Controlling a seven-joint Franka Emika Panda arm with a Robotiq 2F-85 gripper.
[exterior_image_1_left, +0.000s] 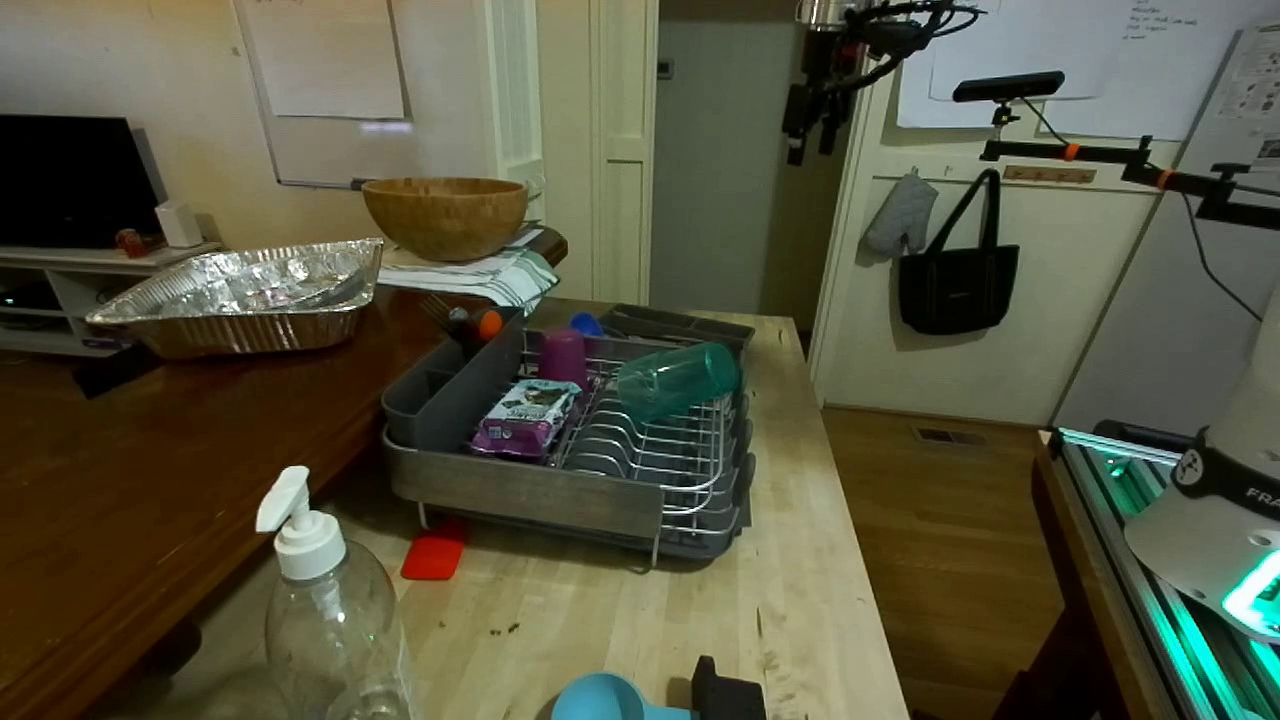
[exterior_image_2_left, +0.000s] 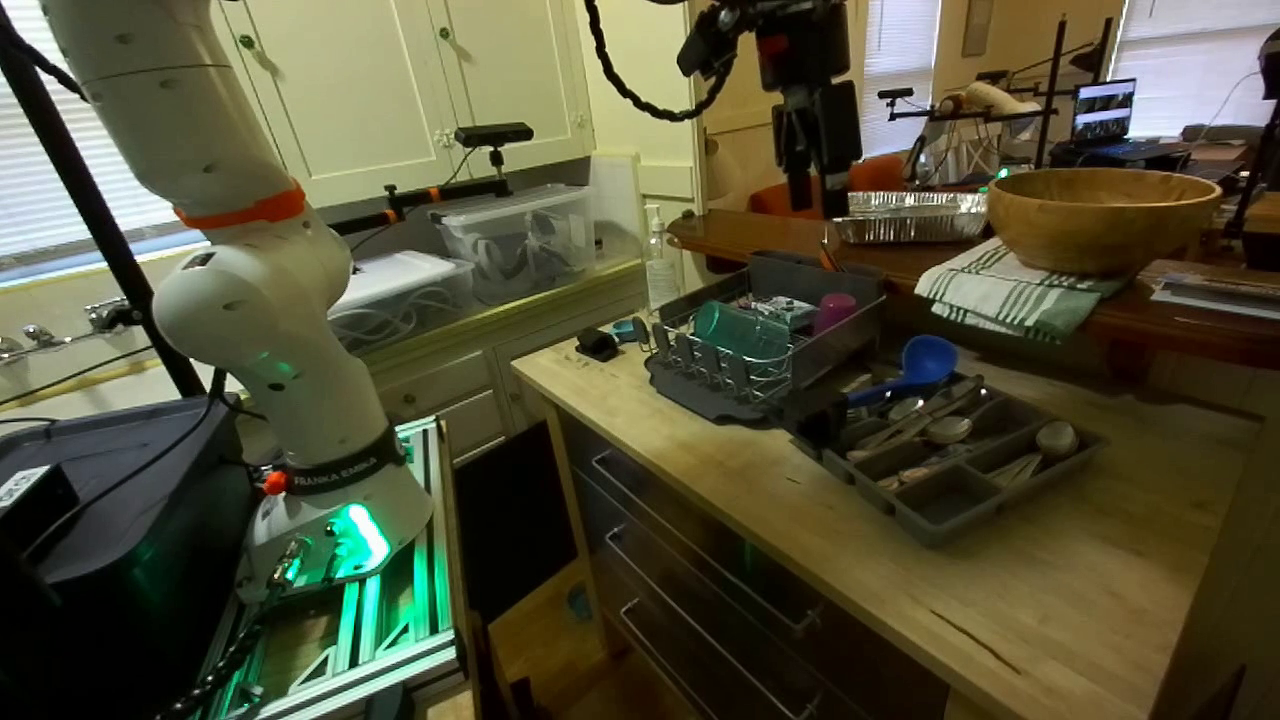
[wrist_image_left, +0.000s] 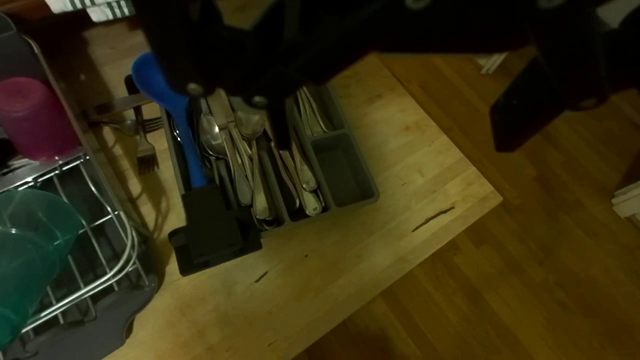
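My gripper (exterior_image_2_left: 817, 204) hangs open in the air above the counter, its two dark fingers apart and nothing between them. In exterior view 1 it shows high up, in front of the doorway. Below it in the wrist view lies the grey cutlery tray (wrist_image_left: 369, 180), holding spoons and other metal cutlery (wrist_image_left: 255, 162). A blue ladle (wrist_image_left: 190, 141) rests along the tray's left side. Beside the tray stands the dish rack (exterior_image_1_left: 540, 486) with a green tumbler (exterior_image_1_left: 678, 380), a magenta cup (exterior_image_1_left: 563, 358) and a purple packet (exterior_image_1_left: 525, 419) in it.
Loose forks (wrist_image_left: 146, 150) lie between rack and tray. A wooden bowl (exterior_image_2_left: 1092, 222), a striped towel (exterior_image_2_left: 1002, 294) and a foil pan (exterior_image_1_left: 258, 324) sit on the higher table. A pump bottle (exterior_image_1_left: 330, 624) stands near the front. The counter's far end (exterior_image_2_left: 1080, 576) is bare.
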